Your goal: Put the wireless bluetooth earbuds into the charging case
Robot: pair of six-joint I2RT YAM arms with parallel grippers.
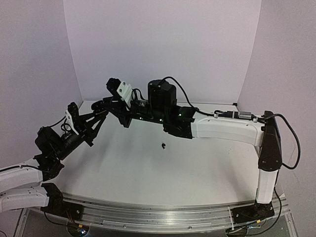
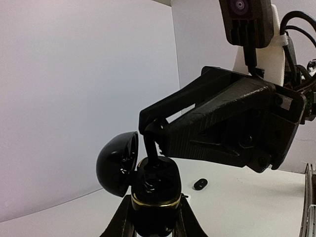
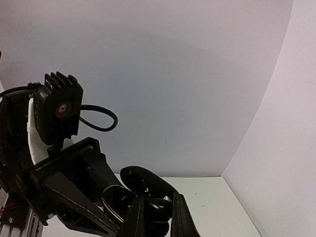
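My left gripper is shut on the glossy black charging case (image 2: 157, 185), which has a gold band. The case's lid (image 2: 117, 164) stands open to the left in the left wrist view. Over the open case is my right gripper, shut on a dark, glossy earbud (image 3: 159, 208). The earbud is right at the case's opening; how deep it sits cannot be told, black on black. A second black earbud (image 2: 200, 184) lies on the white table, also seen as a small dark earbud (image 1: 163, 145) in the top view.
Both arms meet above the far left of the white table. Apart from the loose earbud, its surface is clear. Pale walls (image 1: 163, 49) stand at the back and sides, and a metal rail (image 1: 158, 213) runs along the front edge.
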